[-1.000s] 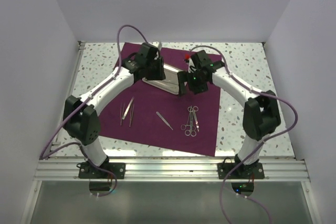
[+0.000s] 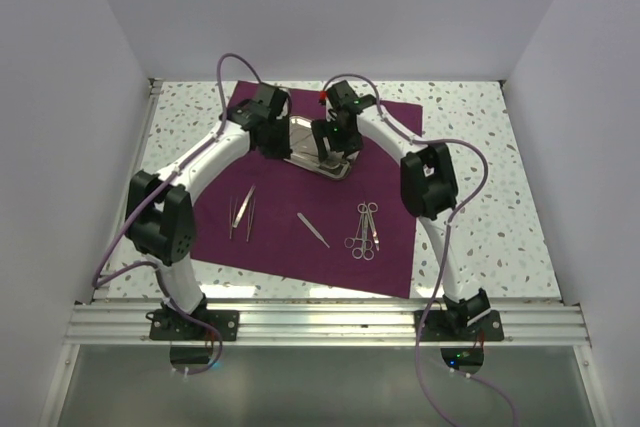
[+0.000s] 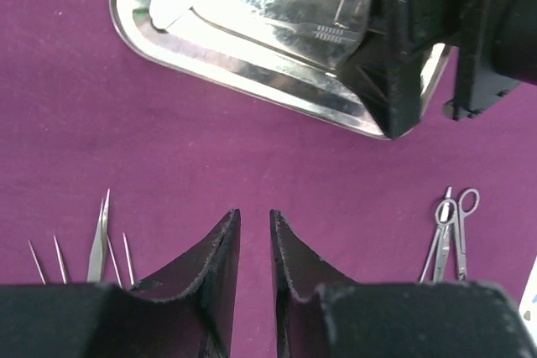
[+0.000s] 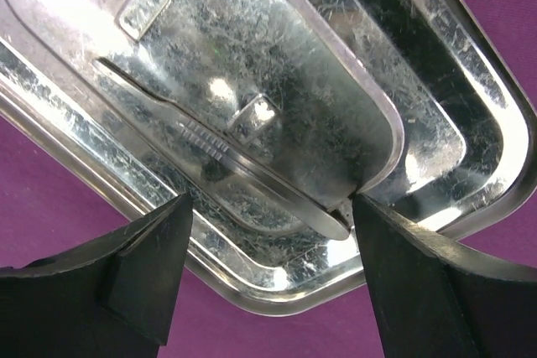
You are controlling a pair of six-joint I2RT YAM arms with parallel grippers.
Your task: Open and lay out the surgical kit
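Note:
The metal tray (image 2: 338, 175) lies at the back of the purple cloth (image 2: 290, 212). Inside it rests a slim metal instrument (image 4: 243, 165) with a ridged grip. My right gripper is over the tray's near corner, fingers apart on either side of the instrument's end; contact is not visible. By the tray's left end hangs my left gripper, its tips a small gap apart over bare cloth, nothing between them. Tweezers (image 2: 244, 205) with thin tools beside them lie at left, a single slim tool (image 2: 313, 229) mid-cloth, and scissor-handled tools (image 2: 362, 235) at right.
Both arms are close together at the tray; in the left wrist view the right gripper's dark body (image 3: 394, 48) covers the tray's near right corner. The front of the cloth has tools lying on it. A speckled tabletop (image 2: 480, 187) is bare at right.
My right gripper has travelled left from beyond the tray's right end to above its near corner. The left gripper has shifted slightly left. The laid-out tools have stayed put.

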